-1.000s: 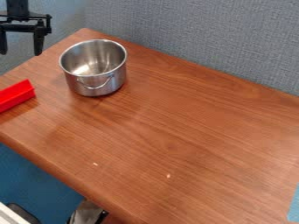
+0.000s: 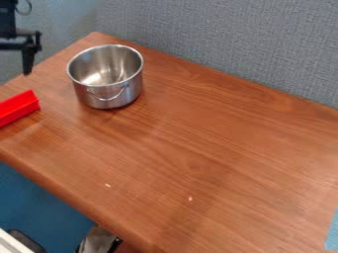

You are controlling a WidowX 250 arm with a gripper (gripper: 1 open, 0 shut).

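A steel pot (image 2: 106,87) with a wire handle stands near the back left of the wooden table. In front of it, at the left edge, lies a red object (image 2: 16,107), partly cut off by the frame. My black gripper (image 2: 16,61) hangs at the far upper left, left of the pot and above the red object, mostly out of frame. It is open, with nothing seen in it.
The wooden table (image 2: 211,158) is bare across its middle and right. A grey padded wall (image 2: 238,40) runs behind it. Blue floor shows at the lower left, with some gear at the bottom edge.
The gripper has shifted left, further out of frame, and a little downward. The pot and the red object have not moved.
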